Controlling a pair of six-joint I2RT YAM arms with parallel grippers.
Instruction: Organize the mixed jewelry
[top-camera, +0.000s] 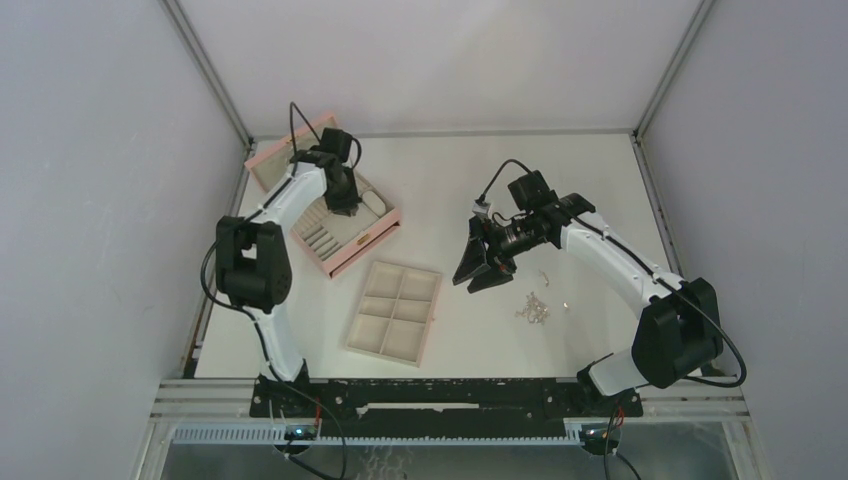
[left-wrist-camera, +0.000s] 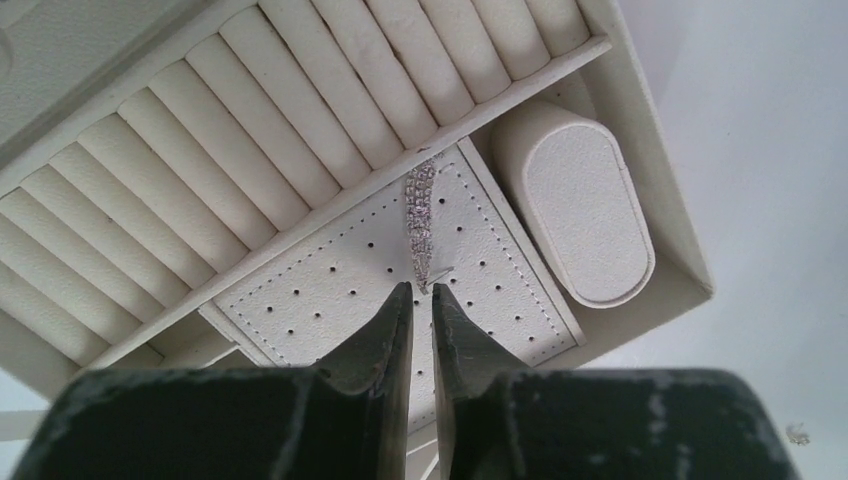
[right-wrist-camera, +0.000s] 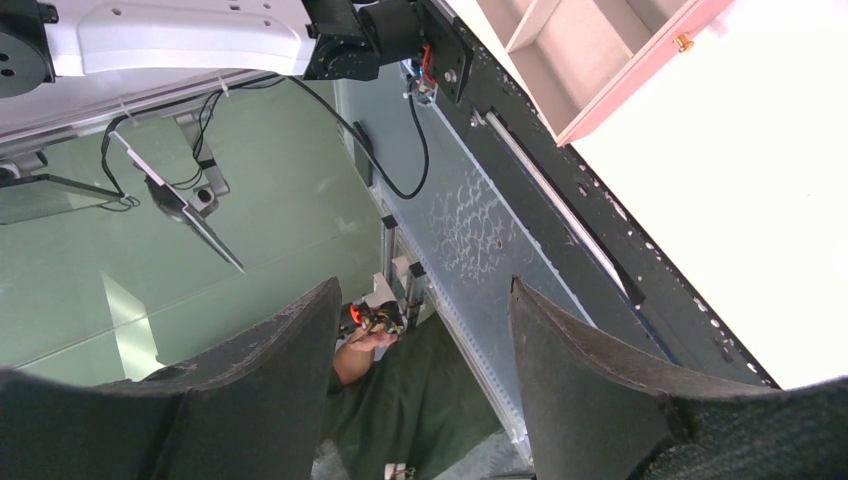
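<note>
A pink jewelry box (top-camera: 381, 239) with a cream interior stands open at the back left. In the left wrist view, a sparkling dangling earring (left-wrist-camera: 419, 215) lies along its perforated panel (left-wrist-camera: 345, 270). My left gripper is slightly open over that panel, its fingertips close to the earring's lower end; whether they touch it I cannot tell. A small tangle of jewelry (top-camera: 536, 309) rests on the table at right, with loose pieces (top-camera: 545, 277) near it. My right gripper (top-camera: 463, 286) hangs open over the table's middle, nothing between its fingers.
A shallow compartment tray (top-camera: 411, 310), empty, lies front left of centre. Ring rolls (left-wrist-camera: 270, 100) and an oval cushion (left-wrist-camera: 587, 215) flank the perforated panel inside the box. Bare table (top-camera: 430, 190) stretches between the box and my right arm.
</note>
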